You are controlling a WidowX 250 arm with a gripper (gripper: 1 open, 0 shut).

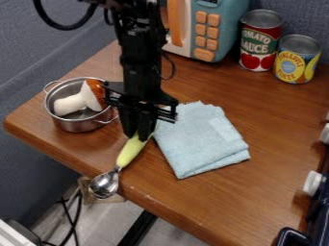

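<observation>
The black gripper point(139, 121) is over the upper end of a pale yellow-green long object point(131, 151), near the left middle of the table; its fingers are too dark to show whether they hold it. A silver spoon point(104, 186) head is at the front edge, and that object is its handle. A steel pot point(75, 121) with white and orange items inside stands to the left. A folded light blue cloth point(203, 144) lies just right of the gripper.
Two cans, one red point(259, 48) and one yellow point(297, 62), stand at the back right beside a teal toy microwave point(218, 24). A dark appliance point(309, 216) is at the right edge. The wooden table point(257, 115) is clear at right centre.
</observation>
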